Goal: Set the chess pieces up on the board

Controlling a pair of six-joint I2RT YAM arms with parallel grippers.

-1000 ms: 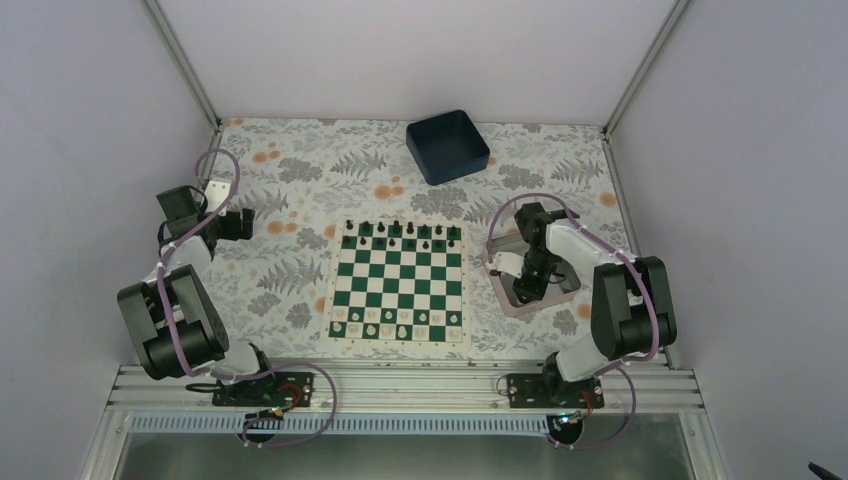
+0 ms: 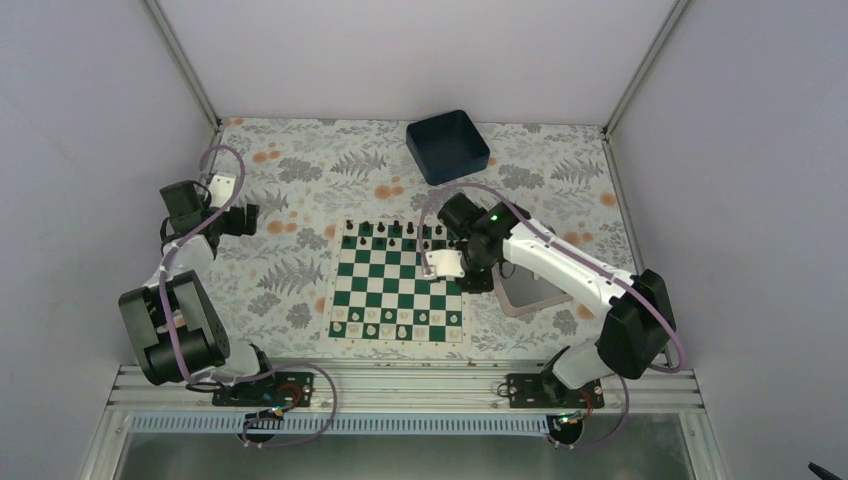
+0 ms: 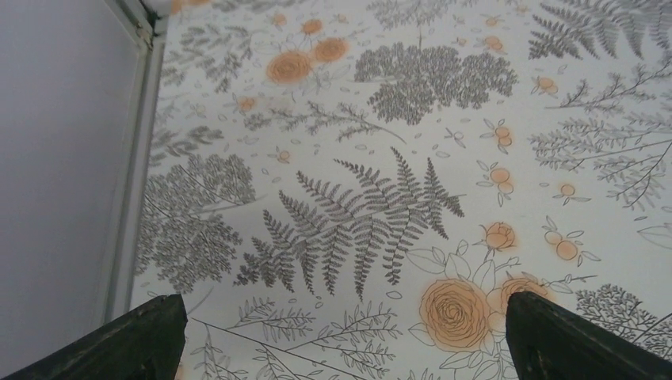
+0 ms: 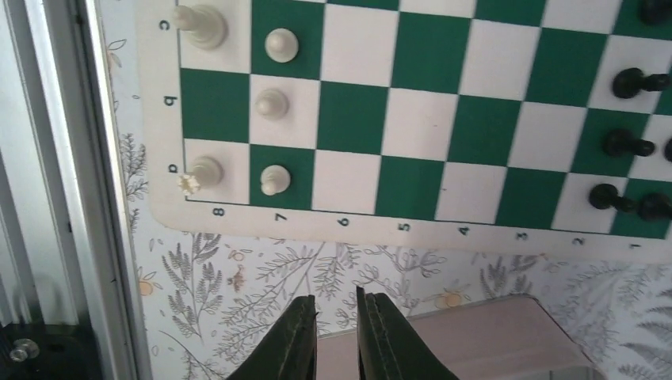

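Observation:
The green-and-white chess board lies mid-table. Dark pieces stand in two rows along its far side; pale pieces stand along its near side. In the right wrist view a pale piece is on a8, while b8 is bare and another pale piece is on c8. My right gripper hangs just off the board's right edge, its fingers close together; whatever they may hold is out of sight. Far left, my left gripper is open over bare cloth, empty.
A beige tray stands right of the board, partly covered by the right arm. The dark blue box behind the board looks empty. Clear cloth lies left of the board.
My right arm has moved left from the tray to the board's right edge. The board's pieces look unchanged. The left arm has barely moved.

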